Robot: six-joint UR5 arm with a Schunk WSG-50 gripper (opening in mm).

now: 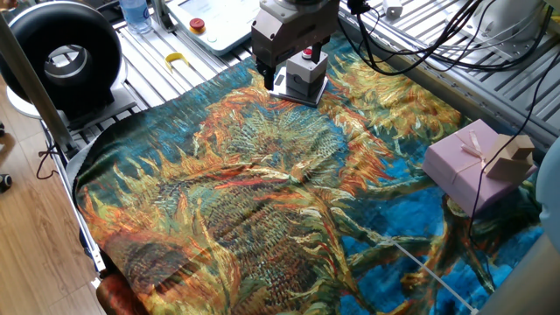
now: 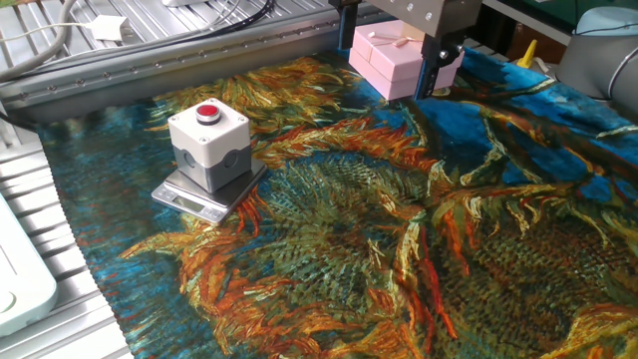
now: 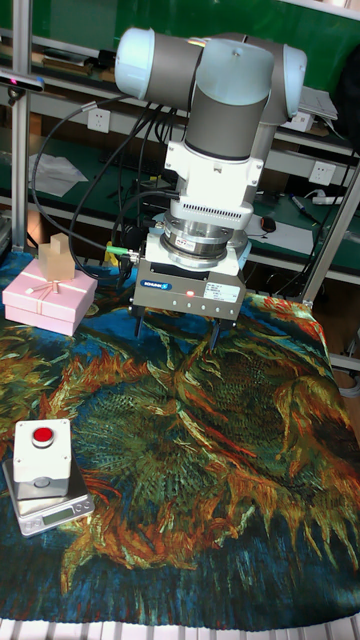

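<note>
A grey-and-white button box (image 2: 210, 148) with a red button on top stands upright on a small silver scale (image 2: 190, 204). A pink gift box (image 3: 48, 302) with a ribbon bow rests on the cloth, and a small brown cardboard piece (image 3: 56, 259) sits on its lid. My gripper (image 3: 176, 326) hangs above the cloth, its fingers pointing down and spread well apart with nothing visible between them. From exterior view 3 it appears right of the pink box and farther back than the button box. In exterior view 1 the gripper (image 1: 292, 73) partly covers the button box.
A sunflower-print cloth (image 3: 181, 427) covers the table, with wide bare areas in its middle. Past its edge in exterior view 1 lie a yellow curved piece (image 1: 177, 59), a bottle (image 1: 136, 14) and a black ring-shaped object (image 1: 94, 48). Loose black cables hang near the arm.
</note>
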